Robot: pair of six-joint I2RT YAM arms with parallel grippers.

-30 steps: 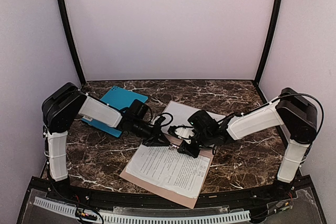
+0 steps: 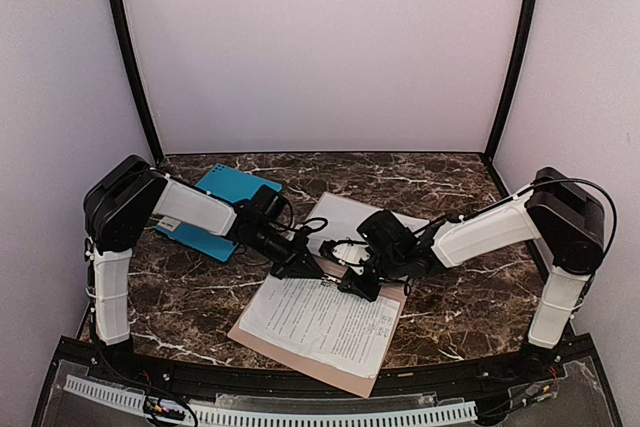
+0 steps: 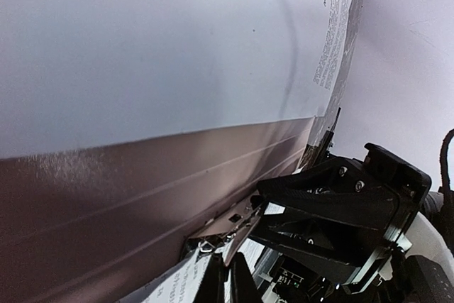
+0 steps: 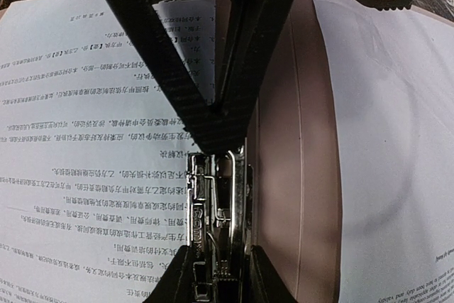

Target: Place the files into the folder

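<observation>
An open pinkish folder (image 2: 250, 332) lies on the marble table with printed sheets (image 2: 305, 322) on its near half and a white sheet (image 3: 156, 47) on its far half. Across its spine sits a metal clip mechanism (image 4: 220, 225). My left gripper (image 2: 312, 269) is at the clip's left end, shut; in the left wrist view its fingertips are low at the bottom edge, and whether anything thin is between them is unclear. My right gripper (image 2: 352, 284) is at the clip's other end, shut on the metal clip, whose bar runs between its fingertips at the bottom of the right wrist view.
A blue folder (image 2: 231, 183) lies at the back left, partly under the left arm. The marble table (image 2: 430, 172) is otherwise bare at the back and at the front left and right. Both arms meet closely over the middle of the open folder.
The left arm has shifted very slightly; otherwise the top view looks the same.
</observation>
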